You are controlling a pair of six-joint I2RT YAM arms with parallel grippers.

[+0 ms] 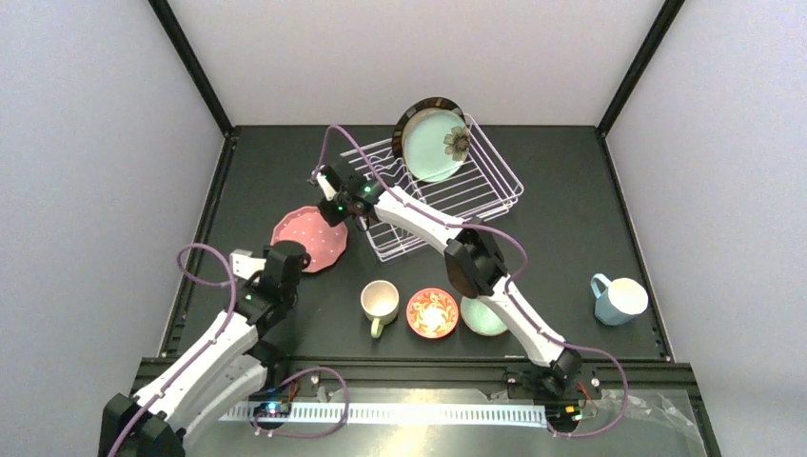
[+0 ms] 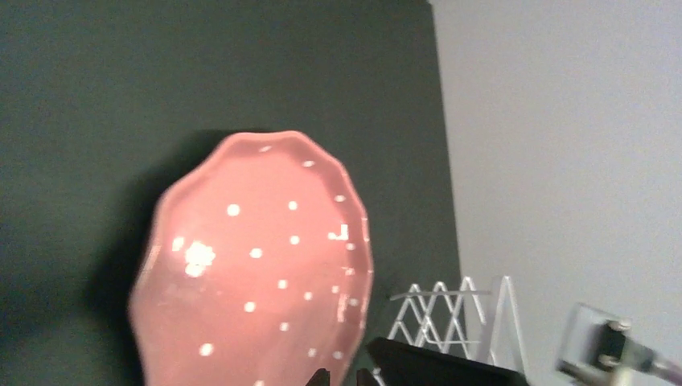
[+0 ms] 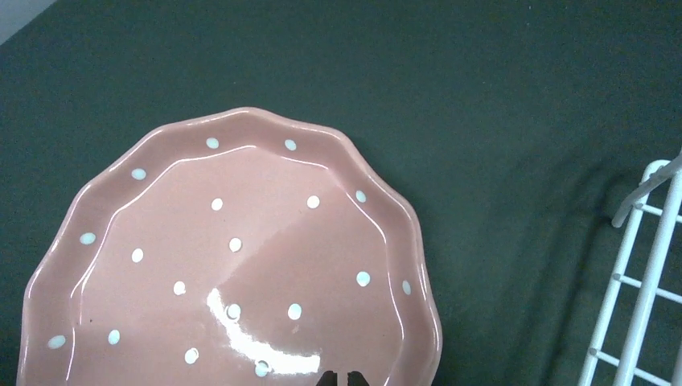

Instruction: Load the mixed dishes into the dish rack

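Note:
A pink plate [image 1: 311, 238] with white dots and a scalloped rim lies on the dark table left of the rack. My left gripper is at its near edge, fingertips a little apart, with the rim passing by them at the bottom of the left wrist view. My right gripper is over the plate's right side, its tips parted by a small gap; whether they touch the plate cannot be seen. The white wire dish rack [image 1: 483, 181] holds a mint plate [image 1: 428, 143] and a dark-rimmed plate [image 1: 402, 129] at its back.
Along the front stand a cream mug [image 1: 380, 298], an orange-patterned bowl [image 1: 432, 313] and a mint bowl [image 1: 483, 318], partly under my right arm. A light-blue mug [image 1: 623, 300] is far right. Clear table lies right of the rack.

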